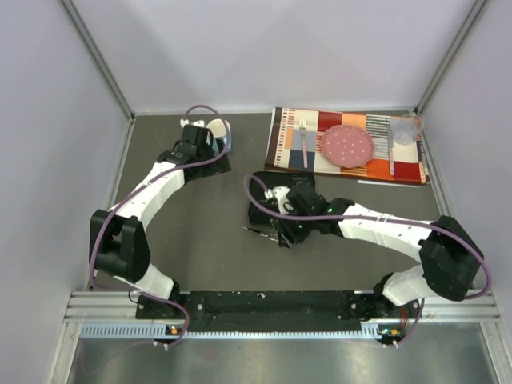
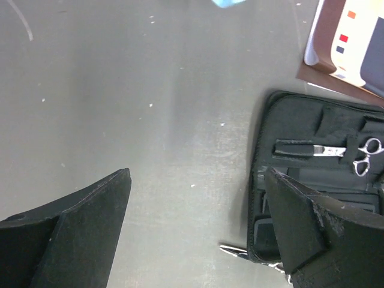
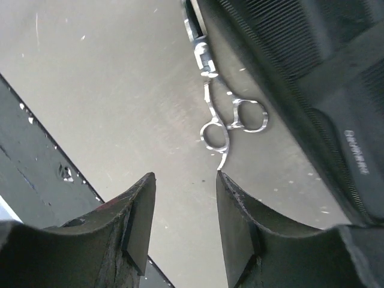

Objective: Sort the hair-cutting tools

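The black tool case (image 1: 258, 210) lies spread on the table, partly hidden by my right arm in the top view. In the left wrist view it holds one pair of silver thinning scissors, the blades tucked in a black sleeve. Loose scissors (image 3: 207, 66) lie on the table along the case's near edge, their finger loops toward my right gripper. That gripper is part open above the table, nothing between its fingers, just short of the loops. My left gripper stands open and empty above bare table, left of the case.
A striped placemat (image 1: 324, 172) with a fork (image 1: 304, 144), pink plate (image 1: 347, 146) and knife (image 1: 391, 152) lies at the back right, a clear cup (image 1: 406, 129) at its corner. A white cup (image 1: 218, 126) stands behind my left gripper. The left table area is free.
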